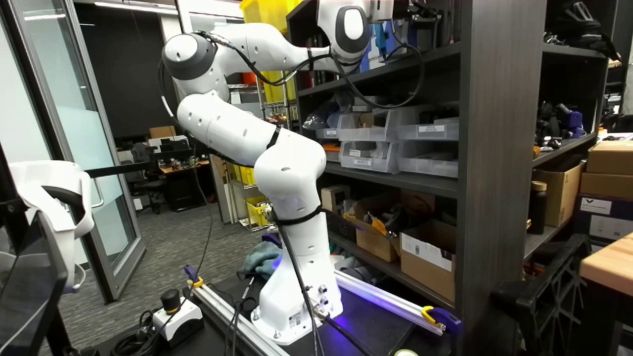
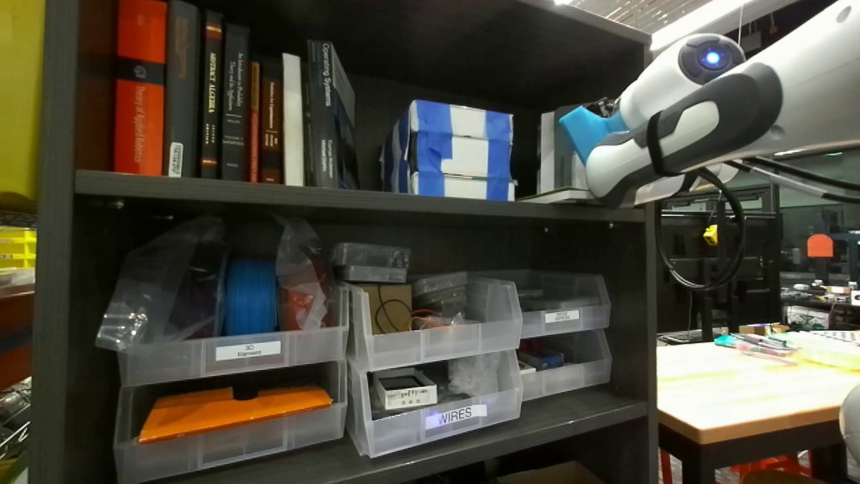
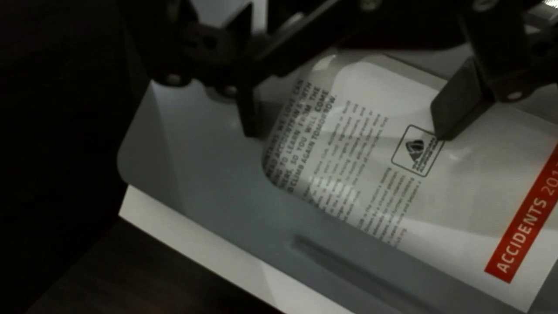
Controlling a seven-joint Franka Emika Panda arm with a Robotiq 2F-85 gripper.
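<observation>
In the wrist view my gripper is open, its two dark fingers wide apart with nothing gripped between them. Just past the fingertips is a white printed booklet (image 3: 455, 193) with a red strip reading "ACCIDENTS". A smooth grey cover or holder (image 3: 209, 172) with a rounded cutout frames its left and lower side. Whether the fingers touch either one cannot be told. Exterior view 2 shows the hand end of the arm at the right end of the upper shelf, beside upright pale items (image 2: 549, 153); its fingers are hidden there.
Left of the hand on the upper shelf (image 2: 363, 202) stand blue-and-white boxes (image 2: 463, 149) and a row of books (image 2: 209, 97). Clear plastic bins (image 2: 435, 343) fill the shelf below. The shelf's dark side panel (image 1: 498, 178) rises close to the arm. A cable (image 1: 415, 83) loops below the wrist.
</observation>
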